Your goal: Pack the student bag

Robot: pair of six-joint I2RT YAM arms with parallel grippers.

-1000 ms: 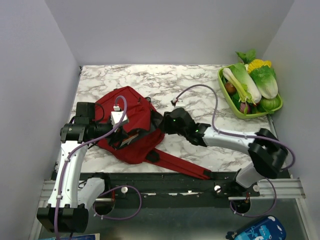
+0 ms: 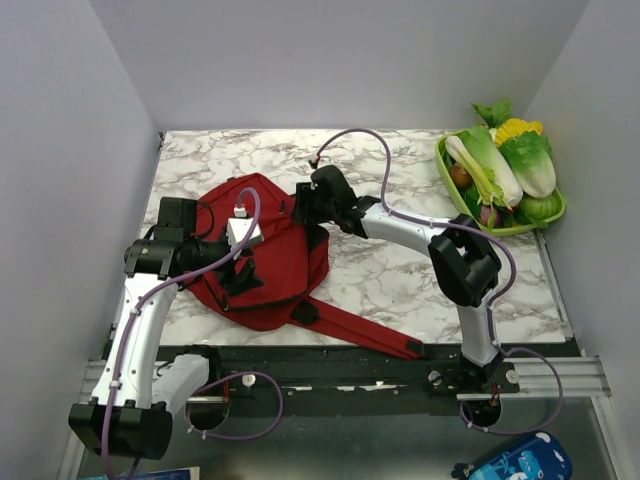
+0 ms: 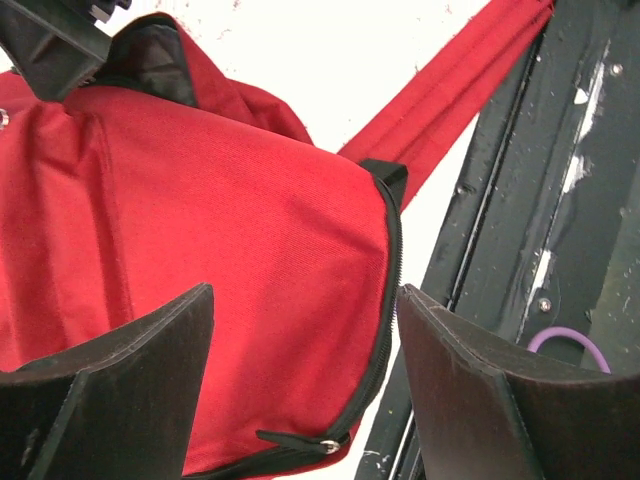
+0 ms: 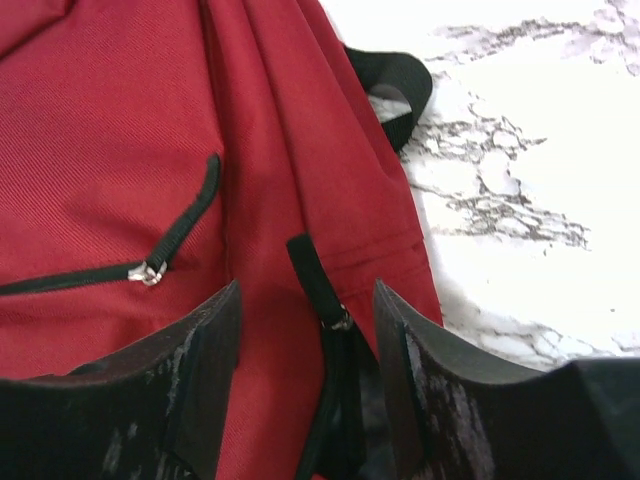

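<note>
The red student bag (image 2: 275, 265) lies flat on the marble table, its strap running toward the front edge. Over the bag's front-left part hovers my left gripper (image 2: 238, 280), open and empty; below its fingers the left wrist view shows red cloth and a zipper (image 3: 392, 250) with its pull (image 3: 330, 446). My right gripper (image 2: 298, 208) is at the bag's upper right edge, part open. In the right wrist view a black zipper pull (image 4: 318, 280) stands up between the fingertips, not clamped. A second pull (image 4: 185, 225) lies farther left on the cloth.
A green basket (image 2: 450, 180) of vegetables stands at the back right. Bare marble (image 2: 400, 280) lies between bag and basket. Below the table's front edge, a blue patterned pouch (image 2: 520, 458) shows at the lower right.
The right gripper has moved up and left from the bag's right side to its upper edge. The bag's opening near the left gripper, gaping before, now lies closed over.
</note>
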